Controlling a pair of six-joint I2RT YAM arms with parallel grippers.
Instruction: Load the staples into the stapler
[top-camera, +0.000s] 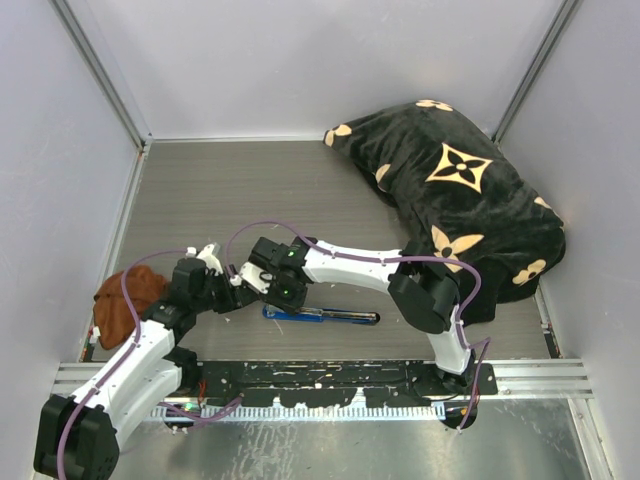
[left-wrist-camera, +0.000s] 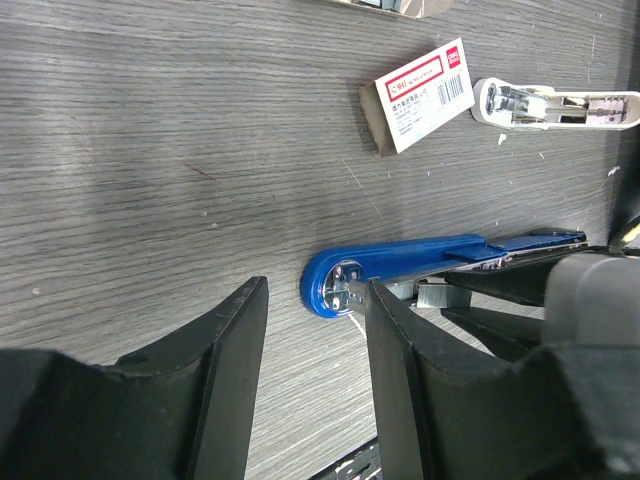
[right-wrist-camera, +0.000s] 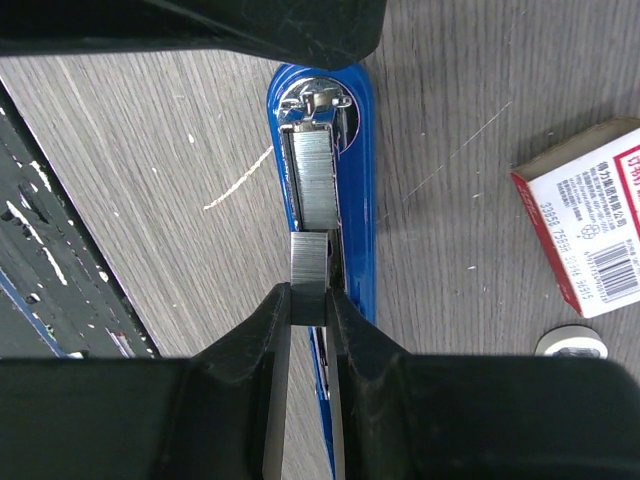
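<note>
The blue stapler lies on the table, its tray exposed along its length. A staple strip sits in the tray near the head end in the right wrist view. My right gripper is shut on another short staple strip, held just over the tray, end to end with the first; whether it touches the tray I cannot tell. In the left wrist view, my left gripper is open with nothing between its fingers, and the stapler's rounded head shows beyond and between the fingertips.
A white staple box and a small white stapler lie beyond the blue one. A dark cushion fills the right side, and a brown cloth is at the left. The back left of the table is clear.
</note>
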